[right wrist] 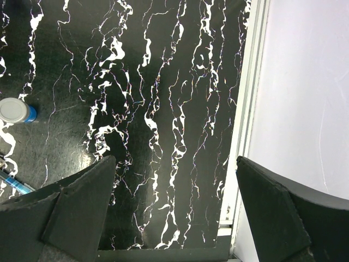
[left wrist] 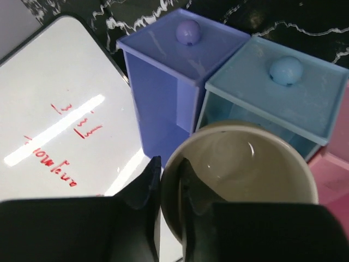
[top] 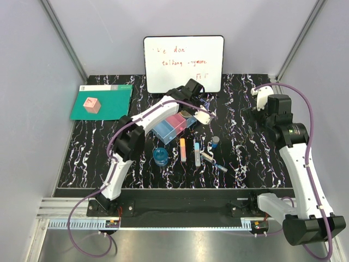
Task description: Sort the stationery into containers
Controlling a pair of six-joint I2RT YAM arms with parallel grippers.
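Observation:
A beige round hollow item [left wrist: 245, 169] has its near wall between the fingers of my left gripper, which is shut on it. In the left wrist view it overlaps the light blue drawer [left wrist: 283, 90] of the organizer, beside the purple drawer [left wrist: 158, 82]. From above, the organizer [top: 170, 126] is partly covered by my left arm. My right gripper is open and empty over bare table. Two slim cases, one orange and pink [top: 182, 150], one light blue [top: 197, 154], lie in front, near a blue box cutter [top: 214, 162].
A blue round jar [top: 160, 156] and a small grey-topped blue cylinder [top: 215, 140] stand near the front. A pink cube [top: 92, 105] rests on the green mat [top: 117, 103] at left. The whiteboard [top: 184, 64] stands behind. Clear table lies at right.

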